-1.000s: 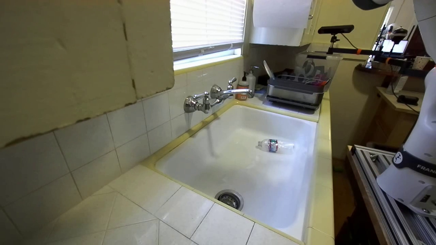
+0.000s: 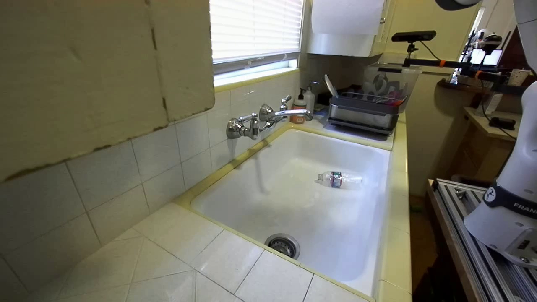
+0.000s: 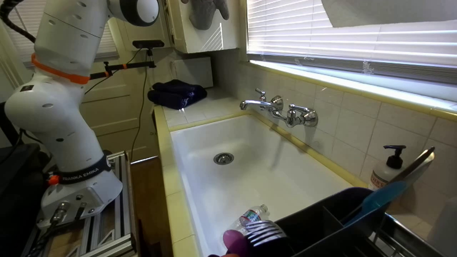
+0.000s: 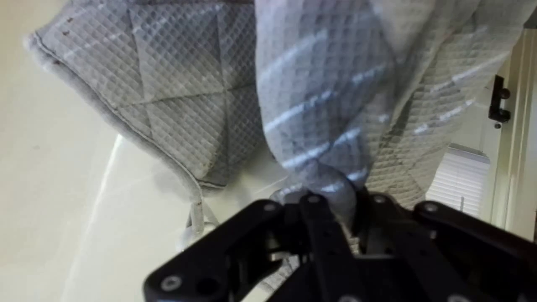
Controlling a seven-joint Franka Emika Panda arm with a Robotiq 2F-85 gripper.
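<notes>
In the wrist view my gripper is shut on a grey quilted oven mitt (image 4: 317, 90), whose fabric is bunched at the fingertips. More grey quilted fabric (image 4: 181, 90) with a piped edge and a loop spreads behind, against a pale surface. Whether it is all one mitt, I cannot tell. Exterior view 2 shows a grey mitt (image 3: 203, 15) at the top, in front of the cabinet; the gripper is out of frame there. Exterior view 1 shows only part of the arm (image 2: 516, 166), without gripper or mitt.
Inside the white sink (image 2: 241, 201) lies a clear plastic bottle (image 2: 334, 179). The faucet (image 2: 287, 114) juts from the tiled wall. A dish rack (image 2: 365, 110) stands at the sink's far end. Dark cloth (image 3: 177, 94) rests on the opposite counter, below the cabinet (image 3: 180, 25).
At the right edge of exterior view 1, the upper arm has shifted very slightly to the right. The bottle and the sink area look the same.
</notes>
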